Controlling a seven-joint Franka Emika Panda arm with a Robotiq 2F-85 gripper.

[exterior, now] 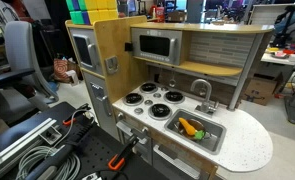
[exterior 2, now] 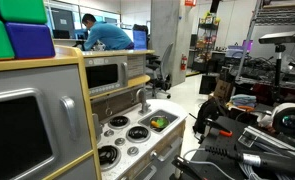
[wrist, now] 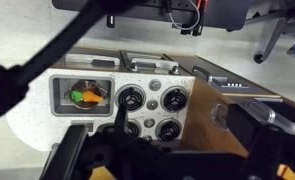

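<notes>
My gripper shows at the bottom of the wrist view, its dark fingers spread apart on either side. No object shows between them. Beyond and below lies the toy kitchen counter, with a stove of several round burners point(wrist: 174, 98) and a sink point(wrist: 61, 97). In the basin rest an orange item point(wrist: 90, 97) and a green item point(wrist: 77, 96), well clear of the gripper; the same sink point(exterior: 213, 132) appears in exterior view 1. Above the burners sits a toy microwave point(exterior: 157, 45).
A tall cabinet with a grey door point(exterior 2: 29, 129) stands at one end, with coloured blocks point(exterior 2: 30, 40) on top. The shelf point(exterior: 209, 68) overhangs the counter's back. Cables point(exterior: 42, 160) lie near the arm. A person point(exterior 2: 107, 36) is in the background.
</notes>
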